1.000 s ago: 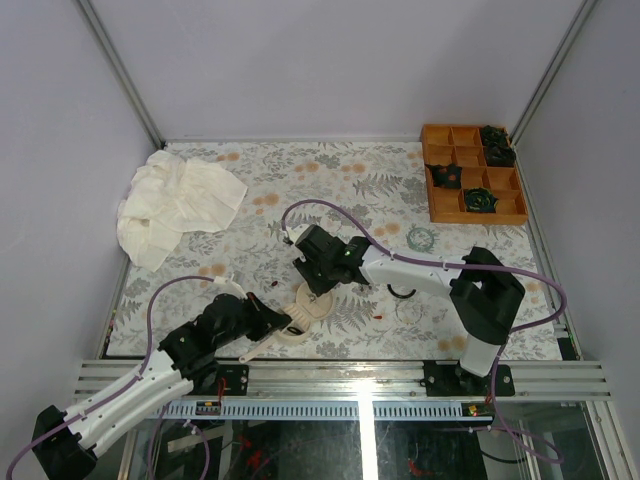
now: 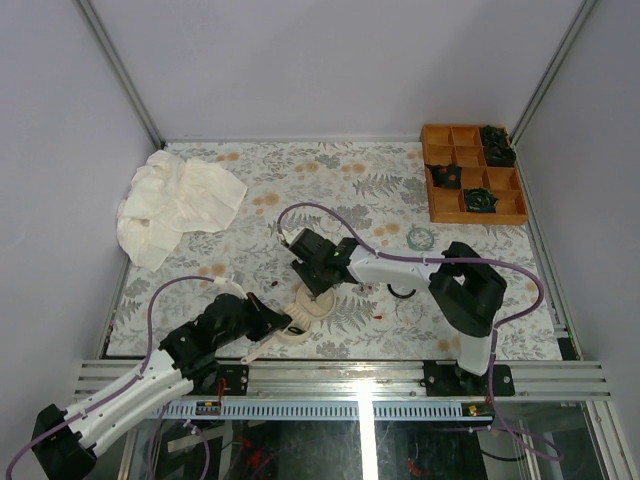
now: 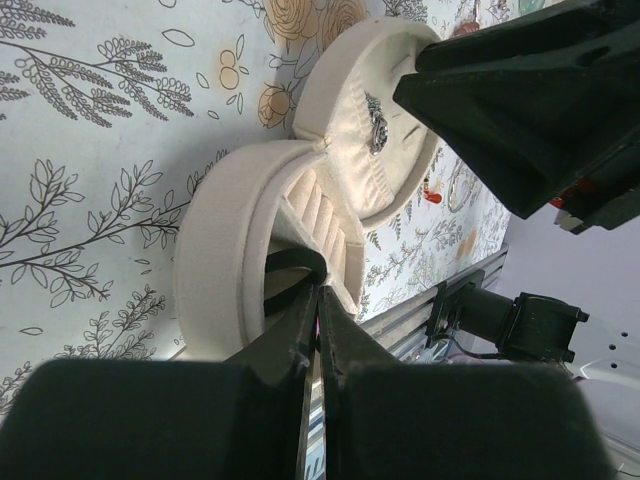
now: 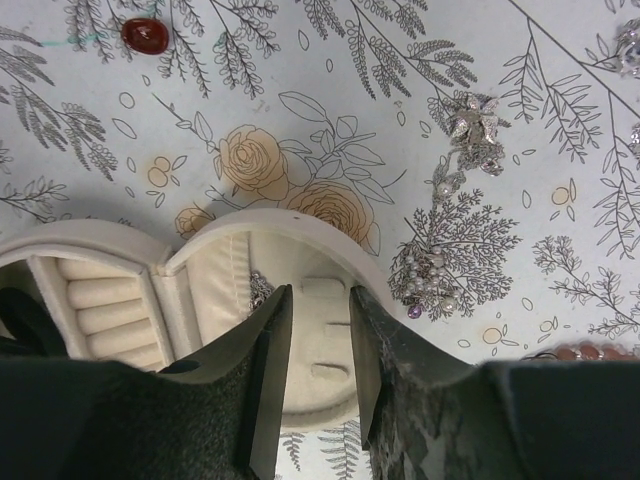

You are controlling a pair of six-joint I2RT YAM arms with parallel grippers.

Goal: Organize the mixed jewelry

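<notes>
A cream round jewelry box lies unfolded, its ring-roll half (image 3: pixel 215 260) joined by a hinge to the lid half (image 3: pixel 350 80). A silver chain (image 3: pixel 376 125) rests in the lid. In the left wrist view my left gripper is shut at the ring-roll half, its tips against a black loop (image 3: pixel 295 258); whether the loop is between them does not show. My right gripper stands part open over the lid, one finger near the chain (image 4: pixel 260 288), the other by the rim. Nothing shows between its fingers.
Loose jewelry lies around the box: a red bead (image 4: pixel 145 36), a silver piece (image 4: pixel 476 135) and a pearl cluster (image 4: pixel 425 275). A wooden compartment tray (image 2: pixel 446 205) stands at the back right, a cream cloth (image 2: pixel 175 205) at the back left. The table's back middle is clear.
The right arm has shifted slightly left, its elbow the most, with the gripper staying over the lid. The left arm and the box look unmoved.
</notes>
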